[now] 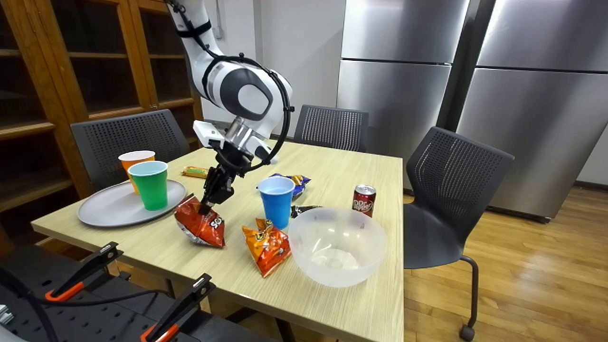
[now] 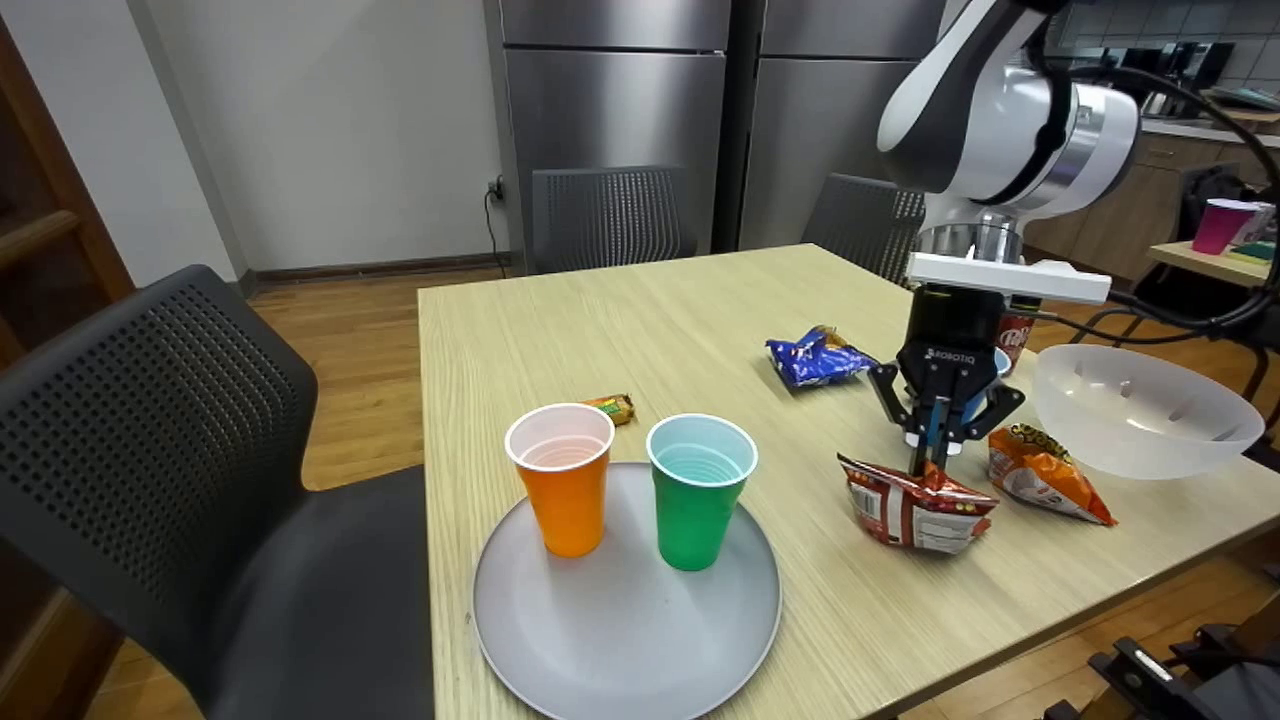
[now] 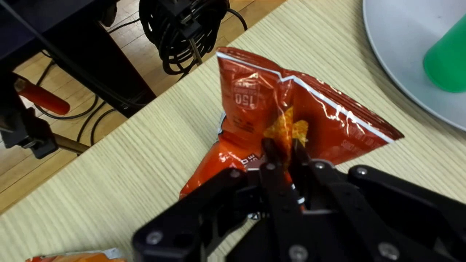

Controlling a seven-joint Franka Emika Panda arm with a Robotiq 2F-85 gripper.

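Observation:
A red chip bag [image 1: 200, 223] leans tilted on the near left of the table, between the grey plate and an orange chip bag. My gripper [image 1: 205, 206] reaches down onto it from above. In the wrist view the fingers [image 3: 271, 153] are close together, with a narrow fold of the red bag [image 3: 249, 100] pinched between them. The bag's broad, sealed edge fans out beyond the fingertips. Exterior view 2 has the gripper [image 2: 927, 458] at the top of the bag [image 2: 918, 516], whose lower part is at table level; whether it rests there I cannot tell.
The grey plate [image 2: 624, 648] carries an orange cup [image 2: 564, 492] and a green cup [image 2: 696, 504]. To the right are the orange chip bag [image 1: 268, 249], a blue cup [image 1: 277, 205], a clear bowl [image 1: 337, 251] and a soda can [image 1: 364, 200]. A blue packet [image 2: 819, 358] lies farther back.

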